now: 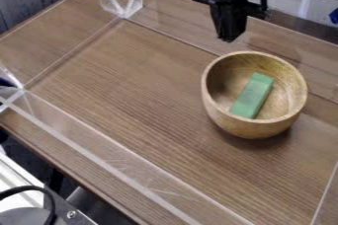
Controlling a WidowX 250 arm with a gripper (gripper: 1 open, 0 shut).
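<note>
A wooden bowl sits on the right half of the table, with a green rectangular block lying inside it. The black gripper hangs at the top, behind and above the bowl, apart from it. Its fingertips are close together and it looks shut, with nothing visible between them.
The wooden table is clear on the left and in front. Clear plastic pieces stand at the back left and along the left edge. A white and black robot part is at the bottom left corner.
</note>
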